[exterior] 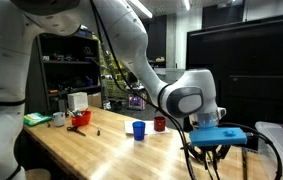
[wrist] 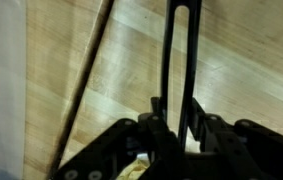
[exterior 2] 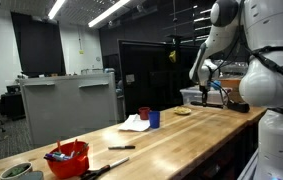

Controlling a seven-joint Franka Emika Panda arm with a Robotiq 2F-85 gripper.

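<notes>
My gripper is shut on a long, thin black utensil (wrist: 191,60), whose two dark strips run side by side toward the top of the wrist view with a narrow gap between them. What kind of utensil it is, I cannot tell. In the first exterior view the gripper (exterior: 210,156) hangs below the blue mount, over the right part of the wooden table. A yellowish plate (exterior 2: 183,110) lies on the table's far part in the second exterior view.
A brown strip (wrist: 82,85) crosses the left of the wrist view. A blue cup (exterior: 139,131), a red mug (exterior: 160,124) and a white cloth (exterior 2: 134,123) stand mid-table. A red container (exterior 2: 68,160) with utensils is at the other end. Dark-handled utensils lie on the wood between.
</notes>
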